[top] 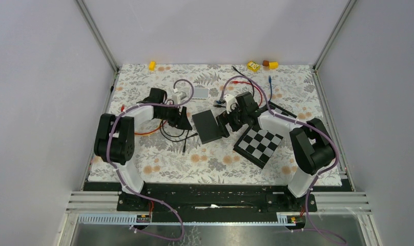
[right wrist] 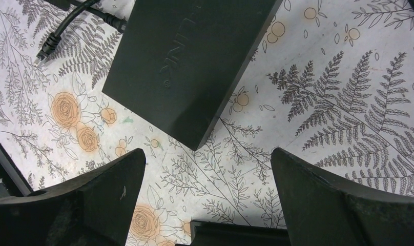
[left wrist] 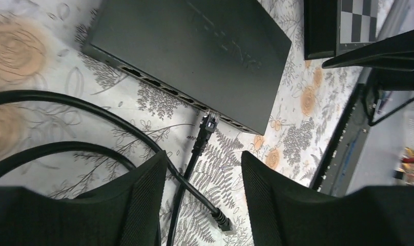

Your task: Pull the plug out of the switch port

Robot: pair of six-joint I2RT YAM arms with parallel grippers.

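The black switch (top: pixel 207 126) lies mid-table. In the left wrist view a plug (left wrist: pixel 209 123) on a black cable sits in a port on the switch's (left wrist: pixel 189 56) near edge. My left gripper is open above the cables, short of that plug, with nothing visible between its fingers. Another loose plug (left wrist: pixel 224 223) lies below. My right gripper stands open at the switch's right side, over bare table beside the switch's (right wrist: pixel 179 72) corner.
A checkered board (top: pixel 261 146) lies right of the switch. A white rectangle (top: pixel 199 93) lies behind it. Red, blue and black cables lie at back right; small yellow items line the back edge.
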